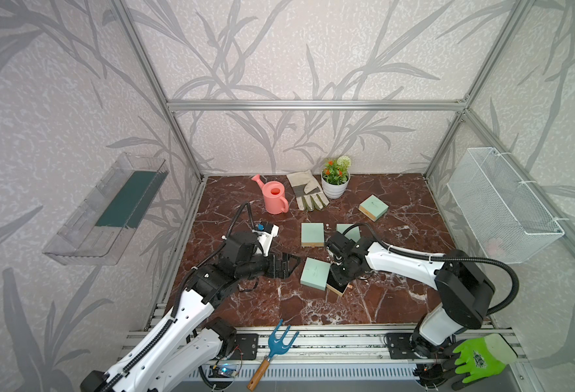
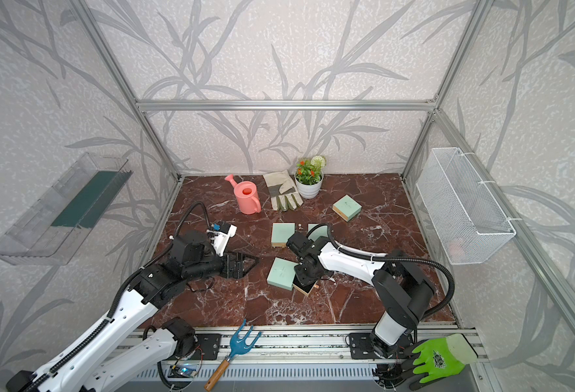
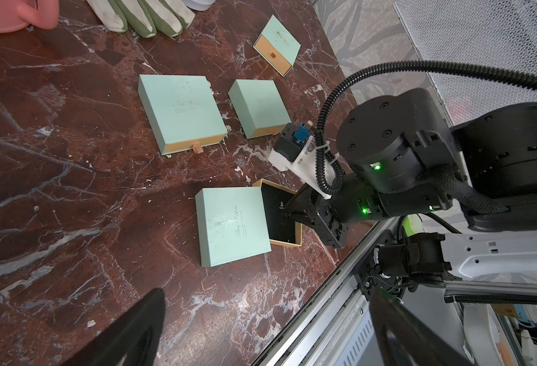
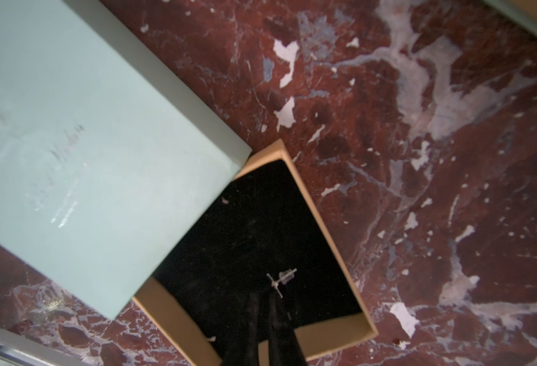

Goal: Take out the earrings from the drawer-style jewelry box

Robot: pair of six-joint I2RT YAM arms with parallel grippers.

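The pale green jewelry box (image 3: 234,225) lies on the marble table with its black-lined drawer (image 4: 238,225) pulled out. In the right wrist view, a tiny silvery earring (image 4: 277,281) rests on the drawer's lining; I cannot make out a second one clearly. My right gripper reaches down into the drawer, its dark fingers only slightly apart and their blurred tips just below the earring in the picture. Nothing is visibly held. To the left of the box, above the table, my left gripper (image 1: 291,264) stands wide open and empty.
Behind the open box are two closed green boxes (image 3: 183,113), with another (image 3: 277,45) farther right. A pink watering can (image 1: 274,196), gloves (image 1: 307,189) and potted flowers (image 1: 335,183) stand at the back. The table's left part is clear.
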